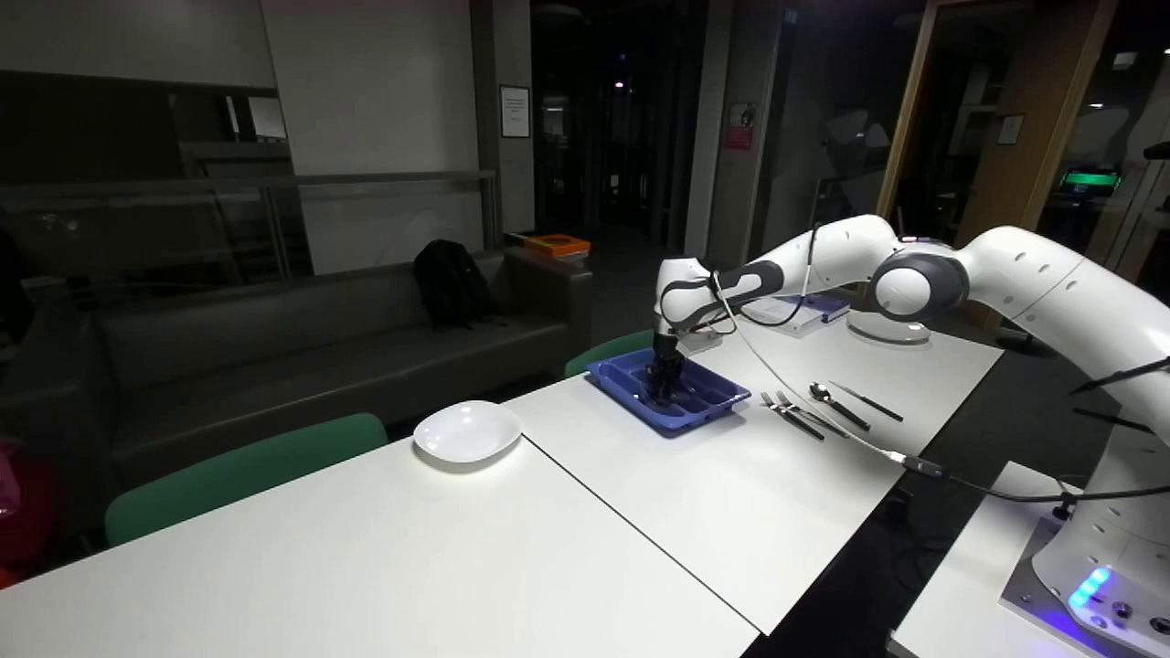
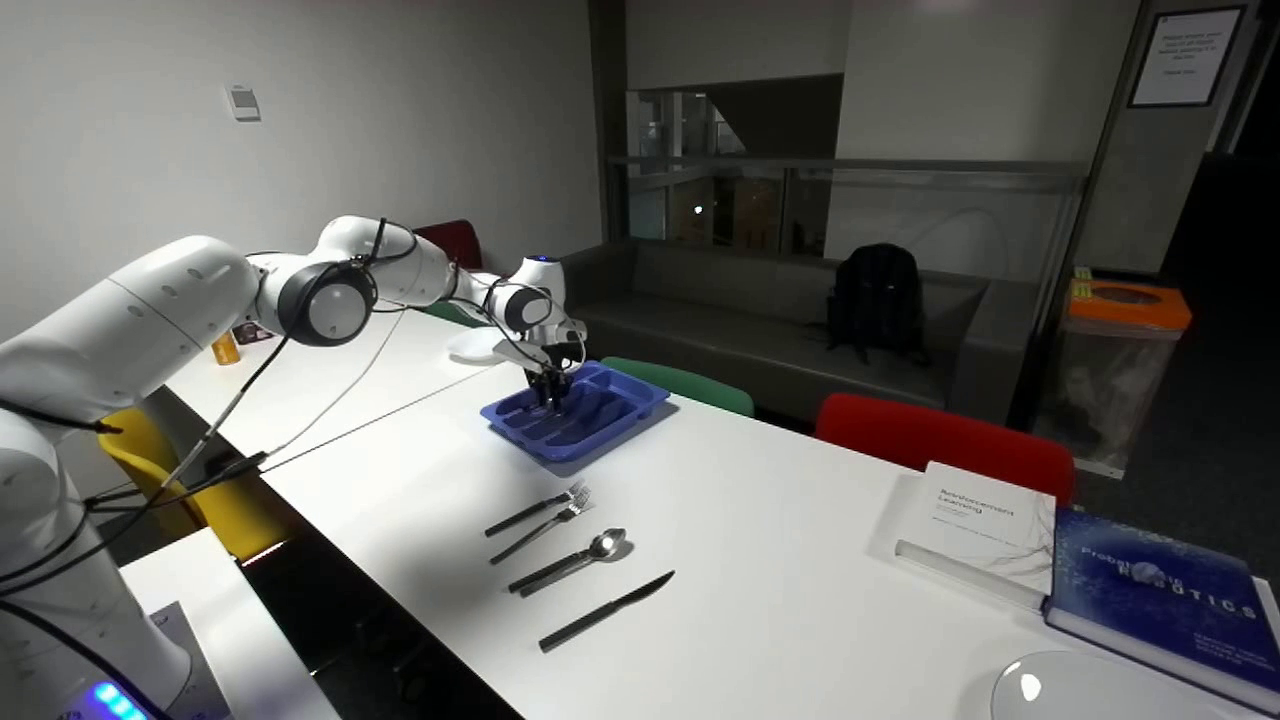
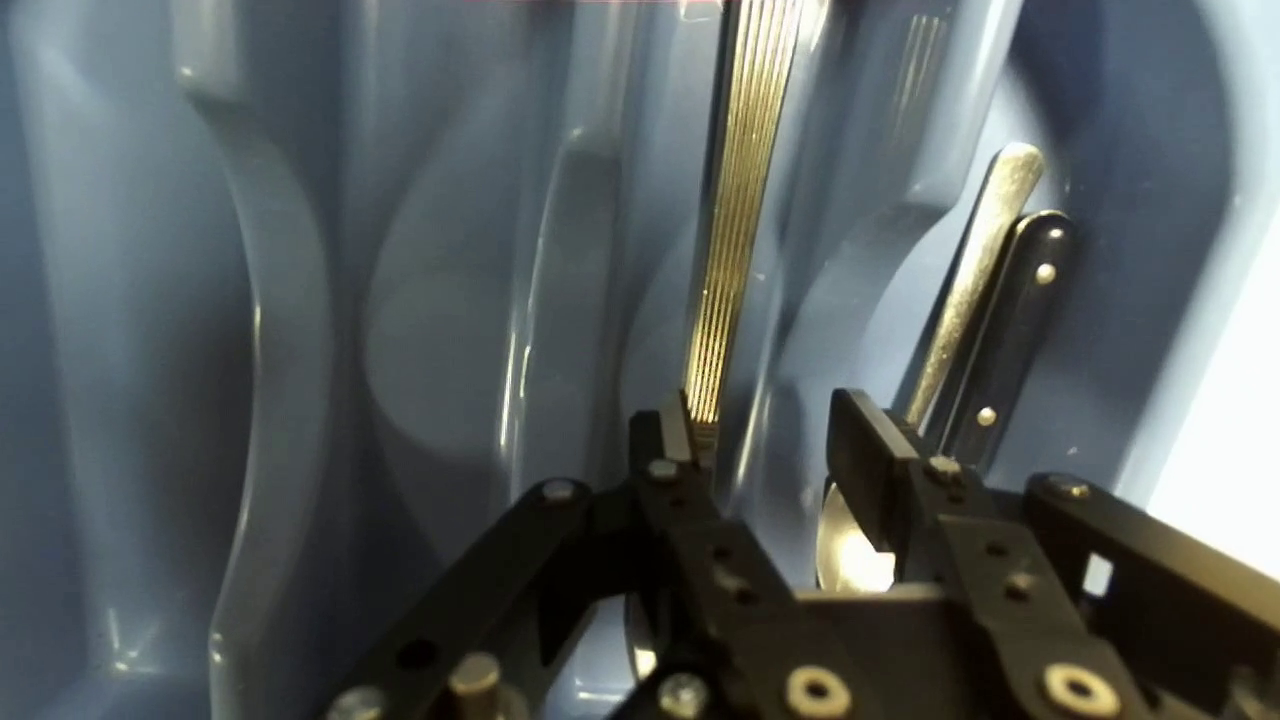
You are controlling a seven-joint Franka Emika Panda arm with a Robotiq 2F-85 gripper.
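The blue cutlery tray (image 1: 710,415) rests on the white table, its compartments running lengthwise in the wrist view. My gripper reaches down into it, fingers apart with a visible gap. A long, shiny ribbed metal piece (image 3: 734,228) lies in a middle compartment; its near end meets my left fingertip, and whether they touch I cannot tell. In the right compartment lie a metal handle (image 3: 986,258) and a black riveted handle (image 3: 1014,324), partly behind my right finger (image 3: 870,450). A rounded shiny piece (image 3: 854,554) shows below between the fingers.
On the table in front of the tray lie two forks (image 2: 540,514), spoons (image 2: 588,560) and a knife (image 2: 608,610). A white bowl (image 1: 468,431) stands to one side. Books (image 2: 984,522) and a plate (image 2: 1080,690) occupy the other end. Much of the table is bare.
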